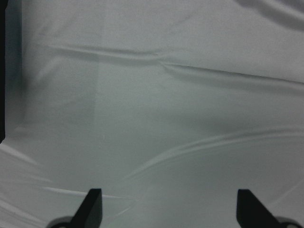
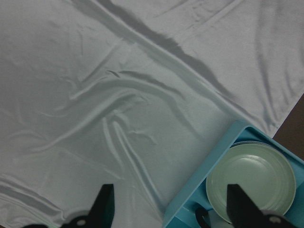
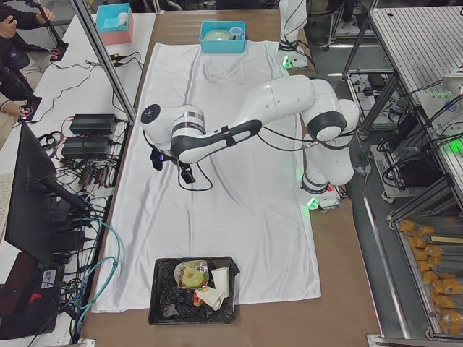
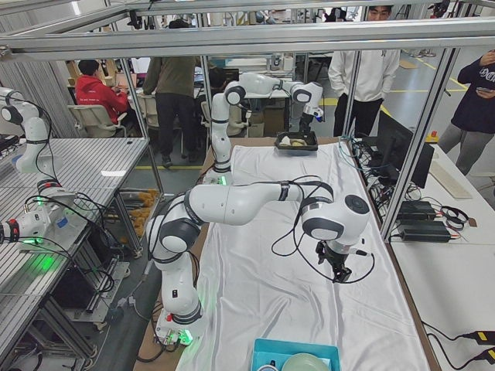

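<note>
Two arms reach over a table covered with a white cloth (image 3: pixel 217 238). My left gripper hangs over bare cloth, its fingers wide apart with nothing between them. My right gripper is also open, above cloth beside a blue bin (image 2: pixel 194 180). That bin holds a pale green plate (image 2: pixel 249 175), with part of a cup or similar item at the lower edge, partly hidden by a finger. In the left camera view the bin (image 3: pixel 223 45) also shows a blue cup (image 3: pixel 236 33).
A black tray (image 3: pixel 170 311) with wrappers and food-like items stands at the opposite table end. The middle cloth is clear. Monitors, cables and boxes line the side table; metal frame posts (image 4: pixel 425 131) border the workspace.
</note>
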